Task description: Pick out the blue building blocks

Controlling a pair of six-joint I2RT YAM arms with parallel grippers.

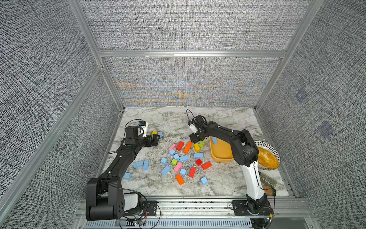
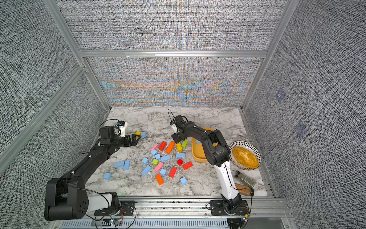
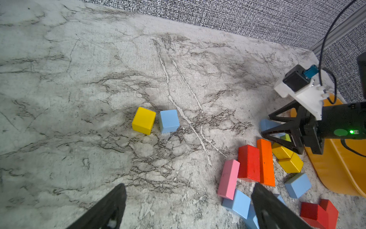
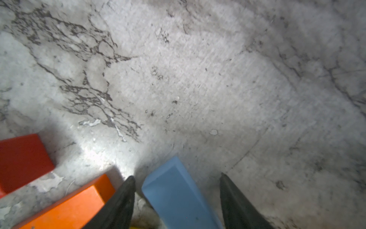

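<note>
In the right wrist view a long blue block (image 4: 179,198) lies between the parted fingers of my right gripper; a gap shows on at least its right side. The left wrist view shows the same block (image 3: 268,124) at the fingertips, low over the table. My left gripper stands open and empty, above bare marble. Ahead of it a blue cube (image 3: 169,121) sits beside a yellow cube (image 3: 144,120). More blue blocks (image 1: 183,158) are scattered mid-table, and a few (image 1: 145,165) lie at the left. One blue block (image 1: 214,140) is in the yellow bin (image 1: 221,159).
Yellow blocks (image 3: 291,163), an orange block (image 3: 266,162) and a red block (image 3: 249,163) crowd close to the right gripper. A patterned bowl (image 1: 277,154) and a clear container (image 1: 268,179) stand at the right. The table's back strip is free.
</note>
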